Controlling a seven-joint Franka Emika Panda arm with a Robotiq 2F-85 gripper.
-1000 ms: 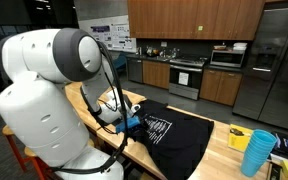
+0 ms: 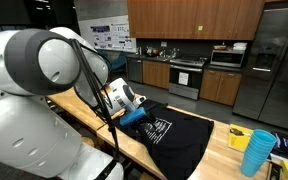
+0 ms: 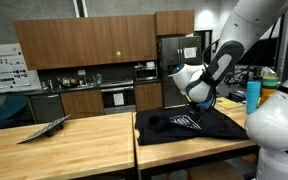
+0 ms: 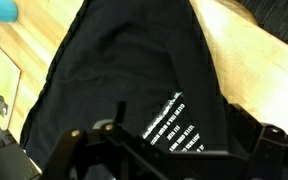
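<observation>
A black cloth (image 2: 181, 145), apparently a garment with white printed lines, is spread over the wooden table; in the wrist view the cloth (image 4: 109, 60) shows its print near the bottom and a loose, rumpled edge at the right. My gripper stands open over that edge, its dark fingers spread to either side of the print. Whether the fingertips touch the fabric, I cannot tell. In exterior view 2 the cloth (image 3: 169, 132) has a raised fold near the arm, and the fingers are hard to make out against it.
A stack of blue cups (image 2: 257, 153) stands on the table's right side, with a yellow item (image 2: 240, 136) behind it. Bare wood (image 3: 74, 150) stretches away beyond the cloth. Kitchen cabinets and a fridge are far in the background.
The arm has shifted, its upper link swinging toward the left of exterior view 1, while the gripper end has moved slightly right over the cloth. The cloth looks much the same.
</observation>
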